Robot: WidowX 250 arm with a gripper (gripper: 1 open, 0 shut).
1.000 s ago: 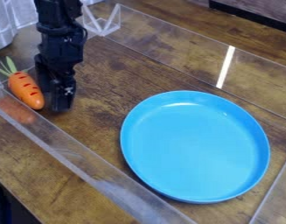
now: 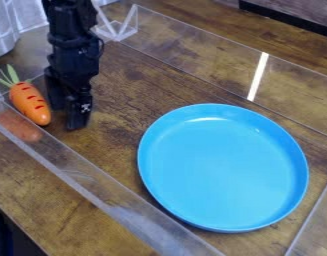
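An orange toy carrot (image 2: 30, 102) with green leaves lies at the left, along the clear wall of the enclosure. My black arm comes down from the top left, its gripper (image 2: 67, 100) low beside the carrot's right side. The fingers are dark and hard to make out; they stand open, with no object seen held between them.
A large blue plate (image 2: 223, 166) fills the right side of the wooden floor (image 2: 166, 70). Clear plastic walls border the area at left, bottom and right. The floor between carrot and plate is bare, as is the upper middle.
My gripper has shifted very slightly beside the carrot. The carrot and plate stay where they were.
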